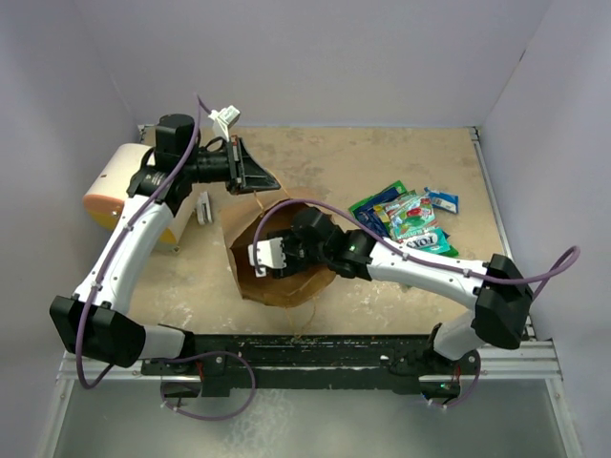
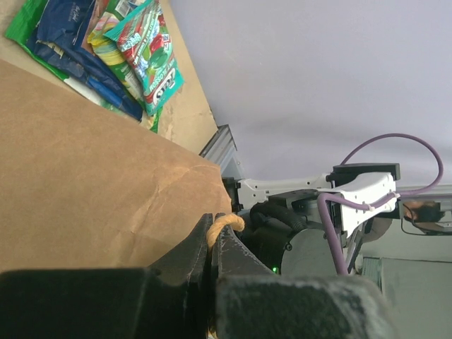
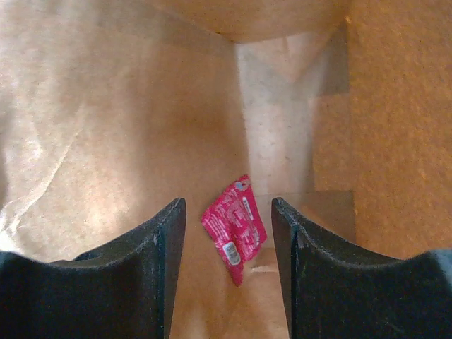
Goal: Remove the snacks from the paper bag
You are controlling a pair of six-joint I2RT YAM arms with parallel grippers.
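A brown paper bag [image 1: 243, 239] stands open toward the front. My left gripper [image 1: 256, 181] is shut on its rope handle [image 2: 224, 222] above it. My right gripper [image 1: 282, 256] is inside the bag, open, its fingertips [image 3: 169, 219] apart on either side of a small pink-red snack packet [image 3: 234, 222] lying farther down on the bag's bottom. In the top view the arm hides that packet.
A pile of snack packets [image 1: 415, 219] lies on the table [image 1: 315, 153] right of the bag. A cream and orange object [image 1: 119, 191] sits at the left. The table's back is clear.
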